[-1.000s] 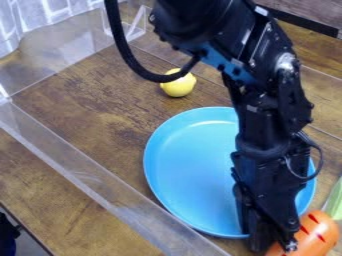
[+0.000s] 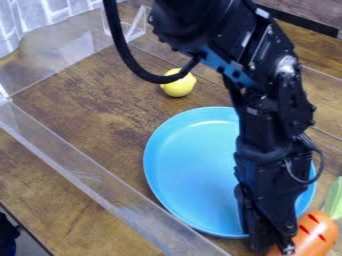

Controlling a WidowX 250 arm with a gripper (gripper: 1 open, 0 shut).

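Note:
The black gripper (image 2: pixel 274 225) reaches down over the right side of a blue plate (image 2: pixel 187 165), its tip low at the plate's front right edge, against an orange carrot-like object (image 2: pixel 313 240) in the bottom right corner. The fingers are dark and partly hidden by the gripper body, so what is between them is unclear.
A yellow ball-like object (image 2: pixel 179 84) lies on the wooden surface behind the plate. A pale green object (image 2: pixel 333 196) is at the right edge. A clear plastic edge runs along the front left. The wood at left is bare.

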